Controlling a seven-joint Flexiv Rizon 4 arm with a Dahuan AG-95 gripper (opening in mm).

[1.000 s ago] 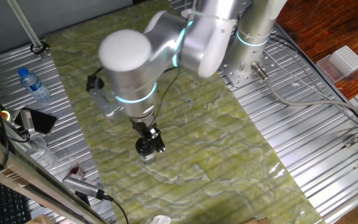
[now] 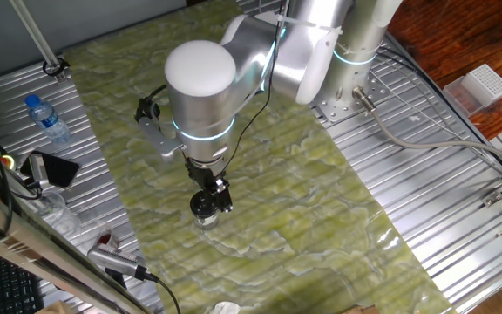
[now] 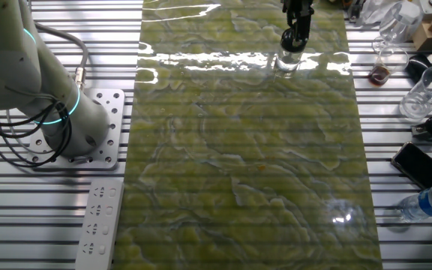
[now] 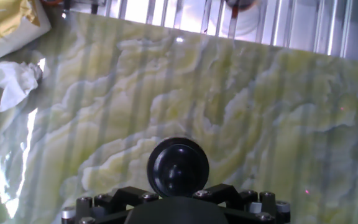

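Observation:
A small clear jar [image 2: 206, 222] with a round black lid [image 2: 202, 204] stands on the green marbled mat, and it looks upright in the second exterior view. Right above and beside this lid is my gripper [image 2: 215, 198], pointing down. From the wrist, the lid's dark top [image 4: 178, 167] shows at bottom centre, close in front of the black finger linkages. Those linkages spread left and right, but the fingertips are hidden, so whether they touch the lid cannot be made out.
The mat [image 3: 238, 180] is largely bare. Beyond its edge lie a water bottle [image 2: 49, 120], a phone [image 3: 424, 166] and clear cups [image 3: 426, 94]. A crumpled white tissue [image 4: 11, 81] rests at one end. A power strip [image 3: 100, 225] sits near the arm's base.
The arm's upper wrist has swung right in exterior view 1. My gripper shifted only slightly beside the lid; the jar kept its place.

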